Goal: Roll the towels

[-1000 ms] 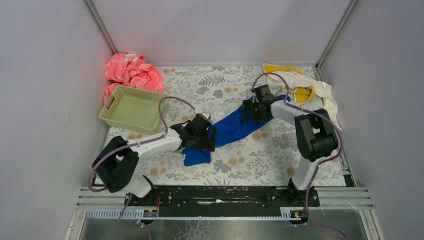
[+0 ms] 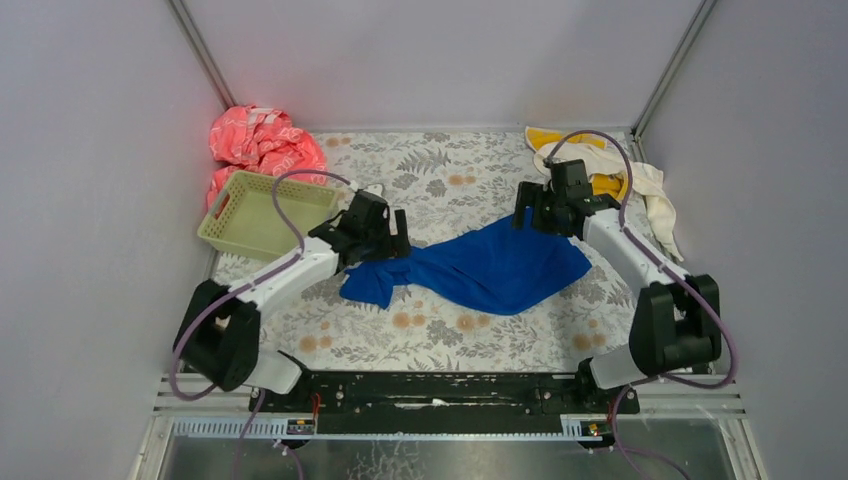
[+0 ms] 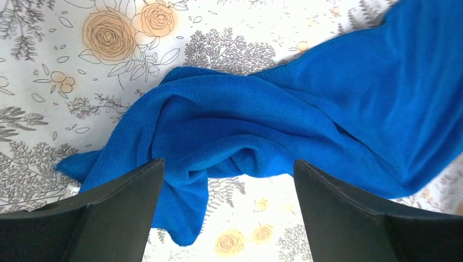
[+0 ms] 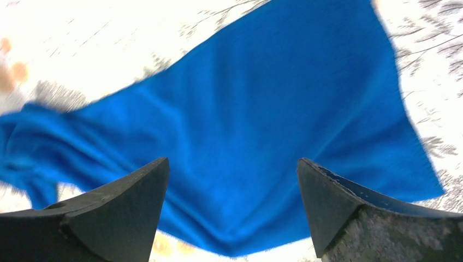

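A blue towel lies across the middle of the table, spread fairly flat on the right and bunched into folds on the left. Over its crumpled left end hovers my left gripper, its fingers apart; in the left wrist view the towel's folds show beyond the fingers with nothing gripped. My right gripper hangs open over the upper edge of the towel's flat part. From the right wrist view, the smooth blue cloth spreads beneath the empty fingers.
At the back left, a light green basket stands beside a heap of coral towels. White and yellow towels lie piled at the back right. The patterned tabletop is bare along the front.
The towel's right part has been spread wider and toward the front. My right gripper went up and right. The left gripper moved back and left, and the towel's left end shifted leftward.
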